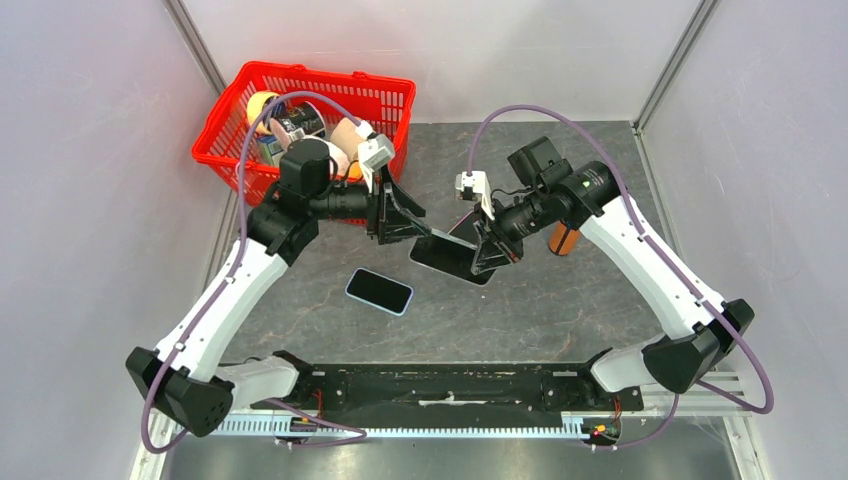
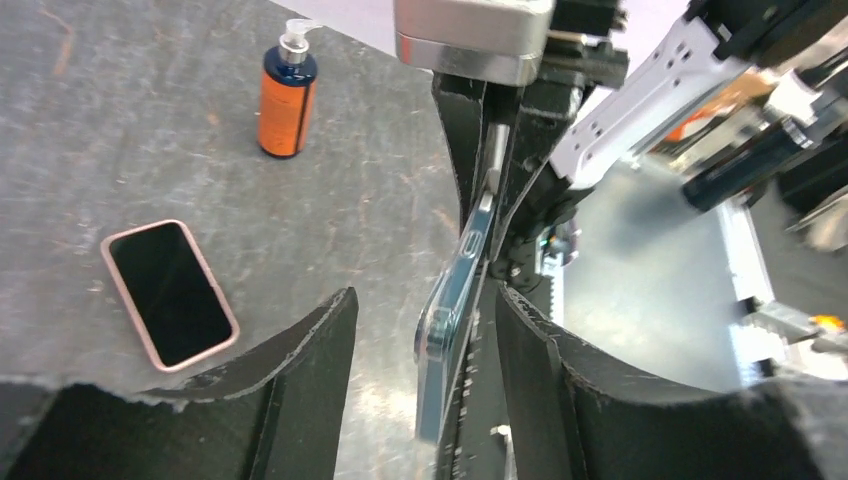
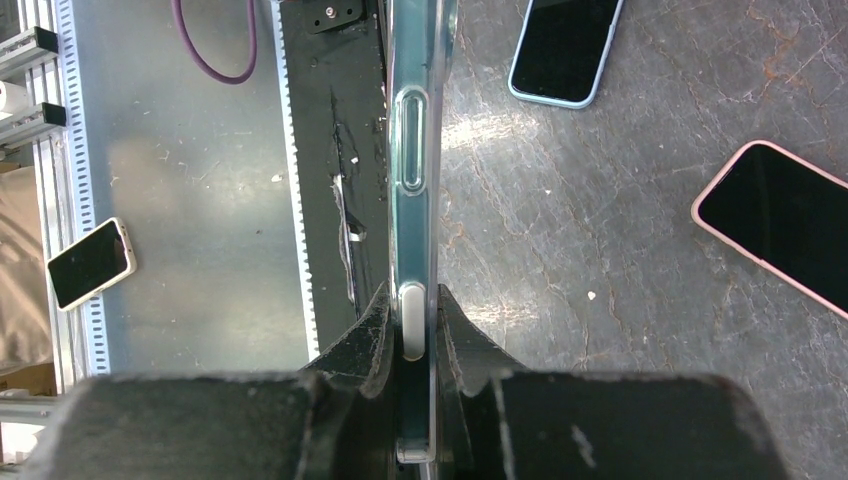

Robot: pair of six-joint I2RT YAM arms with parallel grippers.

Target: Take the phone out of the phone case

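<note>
My right gripper (image 1: 492, 250) is shut on a phone in a clear case (image 1: 445, 258), held raised over the table; the right wrist view shows its edge (image 3: 410, 240) upright between the fingers. My left gripper is part open, its fingers either side of the near end of that cased phone (image 2: 448, 310), which stands in the gap between them; contact does not show.
A blue-edged phone (image 1: 379, 291) and a pink-edged phone (image 2: 170, 292) lie on the grey table (image 1: 540, 320). An orange pump bottle (image 2: 283, 105) stands at the right; a red basket (image 1: 300, 78) of tapes is at back left.
</note>
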